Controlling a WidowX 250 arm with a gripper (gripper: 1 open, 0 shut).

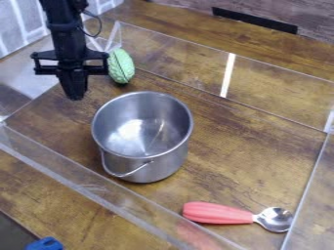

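Note:
The black robot gripper [73,82] hangs at the upper left, pointing down above the wooden surface, left of and behind the steel pot [141,134]. It looks shut, with nothing visible between its fingers. A pale green oblong object [121,65], like a cabbage, lies just right of the gripper, behind the pot. At the lower right lies a spoon [235,214] with a pink handle and metal bowl.
Clear plastic walls border the wooden work area [255,127]. A blue object [45,243] sits at the bottom left corner. The middle and right of the surface are mostly free.

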